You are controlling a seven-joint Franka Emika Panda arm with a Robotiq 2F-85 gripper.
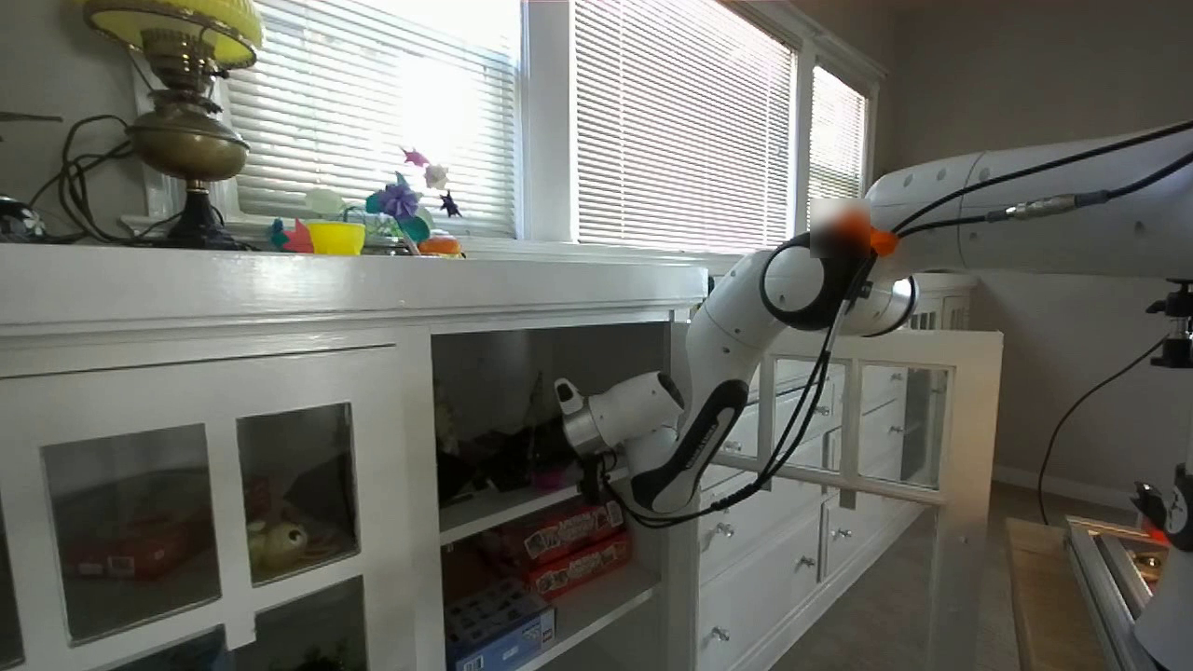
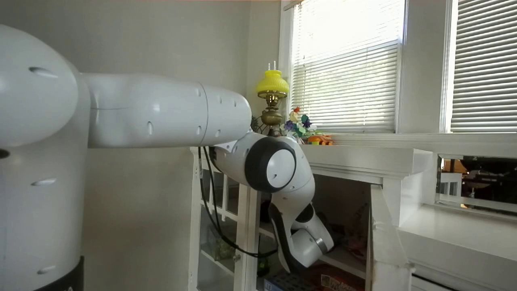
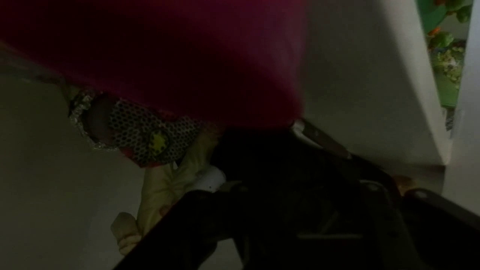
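My gripper (image 1: 520, 457) is inside the open cabinet, over its upper shelf (image 1: 475, 516), dark against the dark interior. Close to the camera, a large magenta thing (image 3: 216, 58) fills the top of the wrist view; a small pink patch (image 1: 548, 479) also shows below the hand in exterior view 1. Beneath the magenta thing lies a doll-like figure (image 3: 155, 198) with pale yellow limbs and a patterned, silver-edged part. The fingers merge with black shapes along the bottom of the wrist view, so their spacing and anything between them are hidden by darkness.
Red boxes (image 1: 570, 537) and a blue box (image 1: 503, 628) sit on the shelf below. A glass-paned door (image 1: 970, 414) stands open right of the arm. The cabinet top bears a lamp (image 1: 188, 140), a yellow cup (image 1: 335, 237) and pinwheels (image 1: 397, 199).
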